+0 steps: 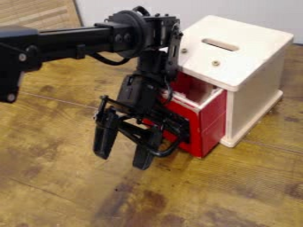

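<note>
My black gripper (123, 144) hangs low over the wooden floor, in front of a red drawer (207, 125) that sticks out of a white wooden box (251, 89). Its two fingers point down and stand apart, with nothing visible between them. The arm and gripper body cover the left part of the drawer, so I cannot tell whether they touch it.
The white box has a slot handle on top and stands at the upper right. Bare wooden floor (95, 195) is clear to the left and in front. A white wall runs along the back, with a wooden board at the upper left.
</note>
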